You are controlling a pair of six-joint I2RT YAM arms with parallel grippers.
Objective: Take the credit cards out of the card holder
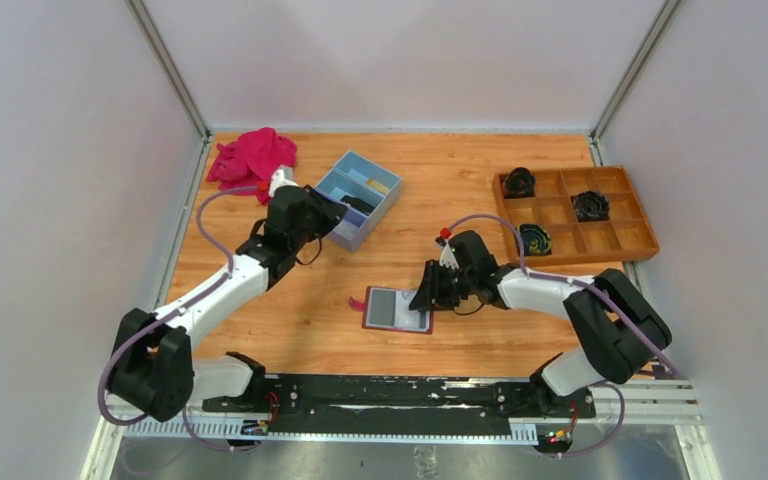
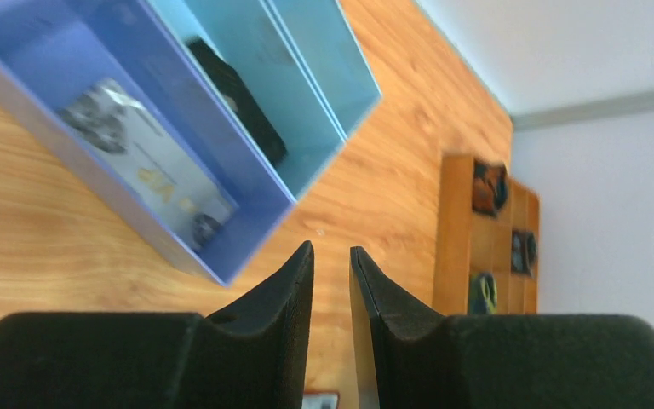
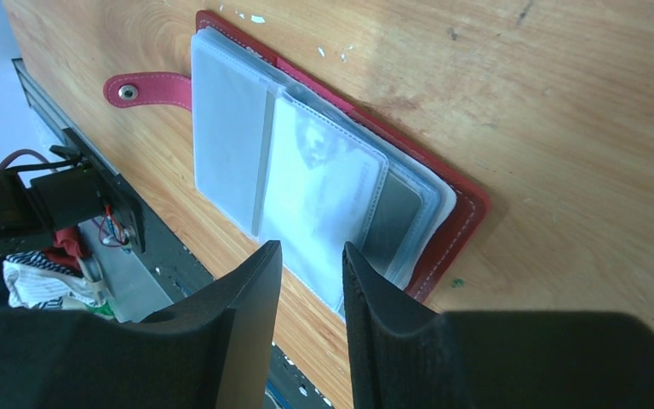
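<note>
The card holder (image 3: 456, 234) lies open on the table, dark red with clear sleeves (image 3: 319, 179) and a pink snap strap (image 3: 157, 89). Over its right-hand sleeves hovers my right gripper, part open; sleeve plastic shows below the gap and nothing is pinched. Whether cards fill the sleeves is hard to tell. My left gripper hangs above the blue bin (image 2: 255, 234), fingers parted and empty. In the bin's near compartment a flat whitish piece (image 2: 149, 158) with dark and yellow marks lies, blurred, possibly a card.
A black object (image 2: 238, 102) sits in the bin's middle compartment. A pink cloth (image 1: 255, 160) is at the back left, and a wooden tray (image 1: 600, 245) with coiled cables at the right. Bare table separates bin and tray.
</note>
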